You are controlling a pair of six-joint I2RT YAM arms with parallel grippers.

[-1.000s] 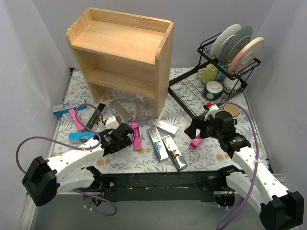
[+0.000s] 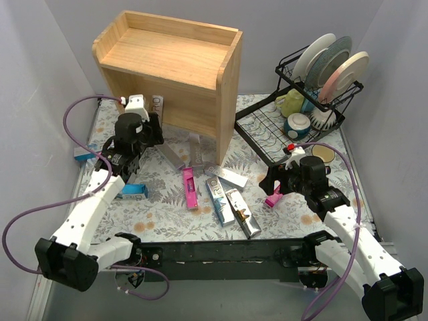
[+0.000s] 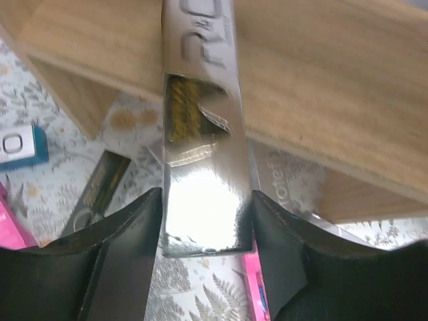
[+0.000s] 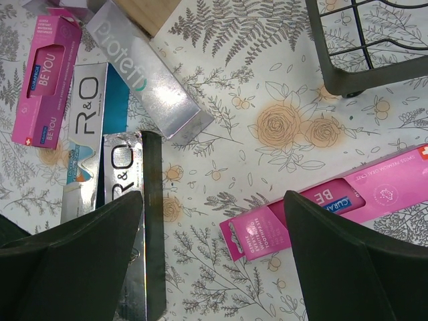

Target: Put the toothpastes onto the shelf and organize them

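Observation:
A silver-and-black toothpaste box [image 3: 206,200] sits between the fingers of my left gripper, which are against its two sides. Its far end reaches over a board of the wooden shelf [image 3: 301,100]; whether it rests there, I cannot tell. From the top, the left gripper [image 2: 150,128] is at the shelf's left front, with the box [image 2: 157,105] showing beyond it. My right gripper is open and empty above the table. A pink box [image 4: 328,204] lies under its right finger; silver R&O boxes [image 4: 124,164] and a Protefix box [image 4: 144,70] lie to the left.
Beside the shelf [image 2: 174,50] stands a black dish rack [image 2: 254,142] with plates and cups. Further toothpaste boxes lie in front of the shelf, among them a pink one [image 2: 190,188] and a blue one [image 2: 132,191]. The shelf's top is bare.
From the table's front left, my left arm has lifted and reached forward to the shelf, carrying a box. There, my left gripper has just let go of the box, with only its far end over the shelf's board. The right arm has stayed still.

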